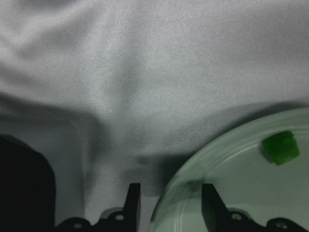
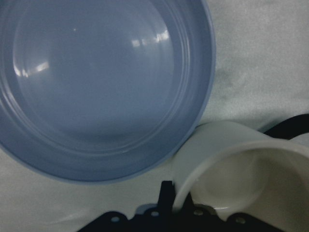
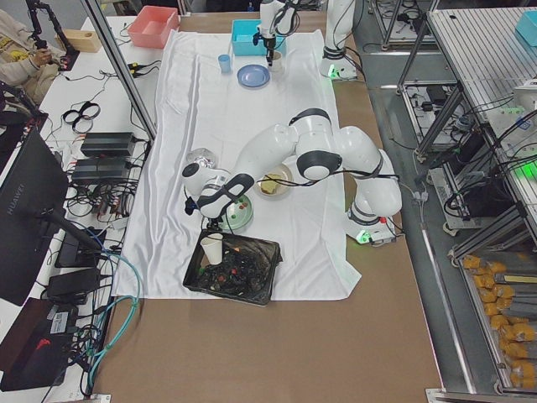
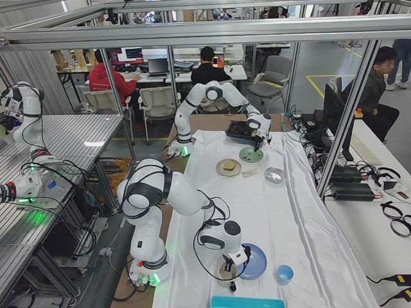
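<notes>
My left gripper stands open above the left edge of a green plate [image 1: 241,193] that holds a green bit [image 1: 280,147]; the black bin [image 3: 235,273], with a white cup [image 3: 211,248] in it, sits just below in the camera left view. My right gripper is at the white mug [image 2: 217,137], one finger outside and one inside its rim, beside the blue plate [image 2: 106,82]; whether it grips the rim I cannot tell.
A beige plate [image 4: 228,167] with food and a foil container [image 4: 275,175] lie on the white cloth. A blue cup [image 4: 285,274] and turquoise bin [image 4: 247,301] are near the right arm. The cloth's middle is mostly clear.
</notes>
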